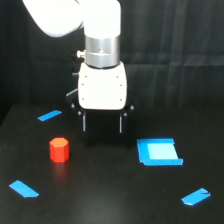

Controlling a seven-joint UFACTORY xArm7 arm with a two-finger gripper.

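A red-orange block with a hexagonal outline (60,150) rests on the dark table at the left. Above the table, right of the block and farther back, hangs my gripper (103,126). Its two thin dark fingers are spread apart, and only dark background shows between them. A pale, nearly square patch bordered with blue tape (142,151) lies on the table to the right of the gripper. The gripper touches neither the block nor the taped patch.
Blue tape strips lie at the back left (50,115), front left (24,189) and front right (196,197). A dark curtain (180,50) hangs behind the table. Between the block and the taped patch, the tabletop is clear.
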